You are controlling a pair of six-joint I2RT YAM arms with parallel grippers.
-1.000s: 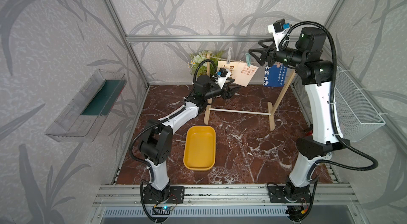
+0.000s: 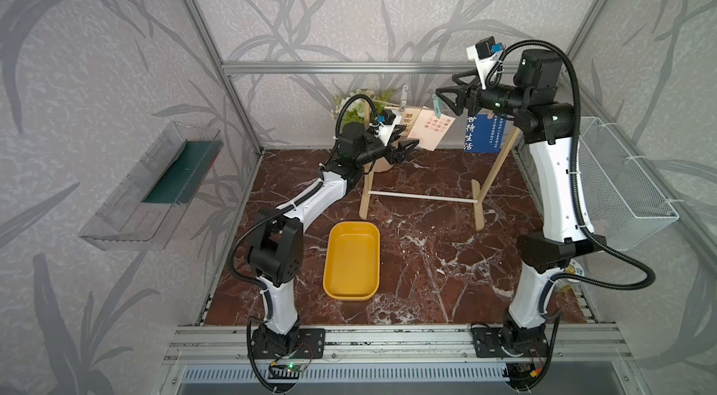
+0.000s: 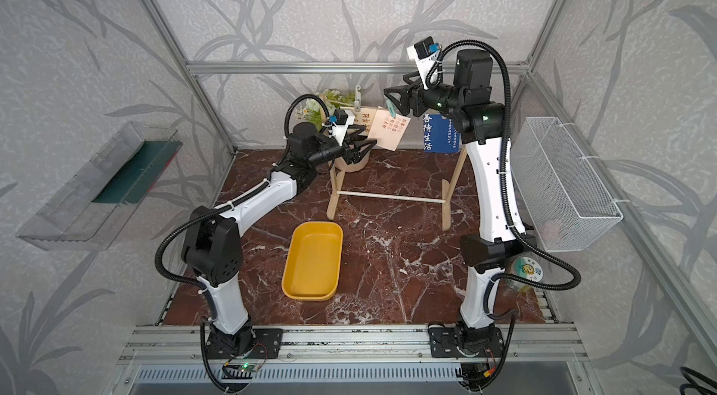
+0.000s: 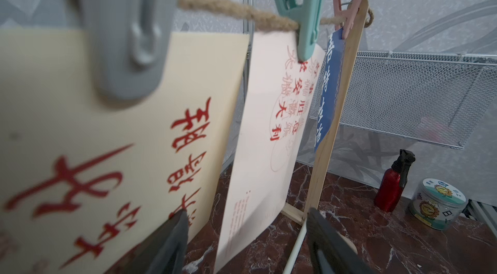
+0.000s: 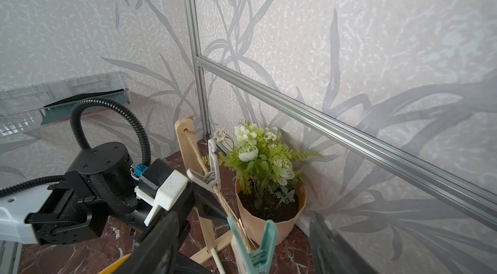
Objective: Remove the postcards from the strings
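Note:
A cream postcard [image 4: 207,134], a pink-white postcard [image 4: 269,134] and a blue postcard [image 2: 484,133] hang by clothespins from the string [image 4: 227,7]. My left gripper is open in front of the cards. In its wrist view, the pink-white card's lower end shows between the finger tips, apparently not gripped. At the string's height, my right gripper is parted, with the teal clothespin [image 5: 258,253] between its fingers in view and no visible contact. A grey clothespin [image 5: 208,170] holds the cream card farther left.
A potted plant [image 5: 269,186] stands behind the rack's left end. The empty yellow tray [image 2: 352,260] lies at the front, left of centre. Wall baskets hang left [image 2: 157,193] and right [image 2: 627,178]. Between the rack and the front edge, the right half of the table is mostly bare.
My left gripper has risen slightly and shifted a little toward the cards. The right gripper has drifted slightly left toward the teal clothespin. The cards still hang from the string.

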